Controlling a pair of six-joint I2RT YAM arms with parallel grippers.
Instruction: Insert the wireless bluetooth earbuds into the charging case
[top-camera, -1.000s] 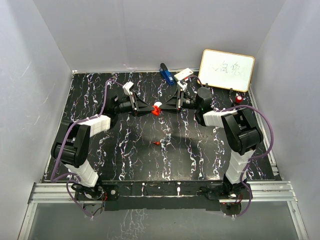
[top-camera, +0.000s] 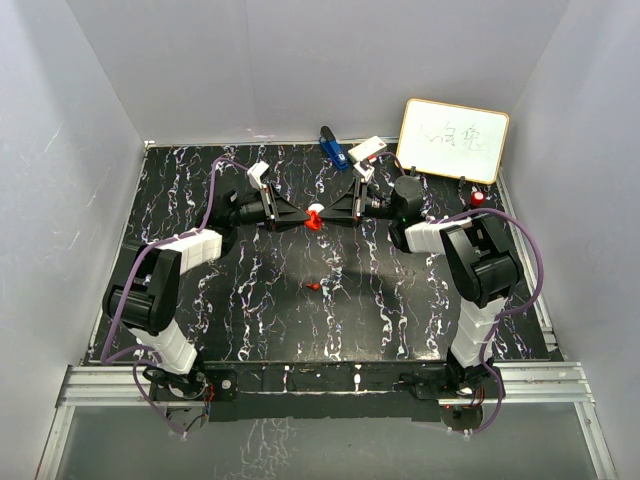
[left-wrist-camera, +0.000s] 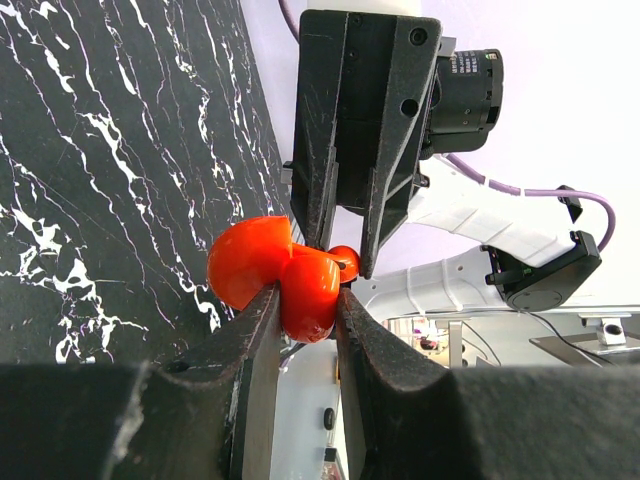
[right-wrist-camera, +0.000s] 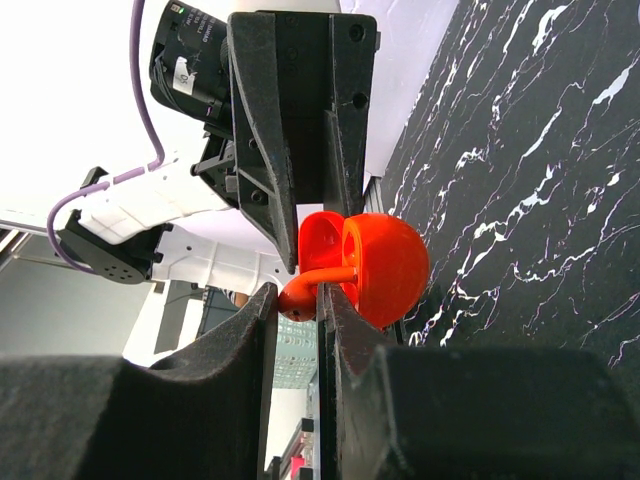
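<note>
My two grippers meet in mid-air at the middle of the top view. My left gripper (top-camera: 302, 222) is shut on the red charging case, whose open compartments face sideways in the right wrist view (right-wrist-camera: 385, 265). My right gripper (top-camera: 326, 216) is shut on a red earbud (right-wrist-camera: 298, 298), its stem lying across the case's front; whether it sits in a compartment I cannot tell. A second small red earbud (top-camera: 313, 286) lies on the black marble table (top-camera: 250, 320) below the grippers.
At the back stand a blue stapler-like object (top-camera: 333, 148), a white box (top-camera: 366, 149) and a whiteboard (top-camera: 452, 140). A red-topped item (top-camera: 477, 198) is at the right edge. The table's front half is mostly clear.
The red pieces between my grippers have shifted very slightly; both arms otherwise stand as before.
</note>
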